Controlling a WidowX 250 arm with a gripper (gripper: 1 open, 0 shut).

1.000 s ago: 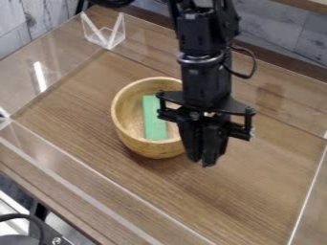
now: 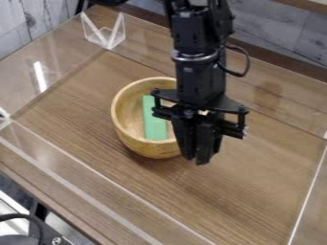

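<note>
A tan round bowl (image 2: 129, 96) sits on the wooden table, partly hidden behind the black robot arm. A light green object (image 2: 152, 119) is in the bowl, toward its left part. My gripper (image 2: 194, 144) hangs over the right front part of the bowl, pointing down; its black fingers are dark and overlapping, so whether they are open or shut does not show clearly.
The wooden table (image 2: 153, 196) is clear in front and to the right. A translucent white item (image 2: 105, 29) lies at the back left. Dark cables (image 2: 26, 225) are at the lower left edge, and a grey panel is at the far left.
The arm and gripper have shifted very slightly. The bowl and the green object look unmoved.
</note>
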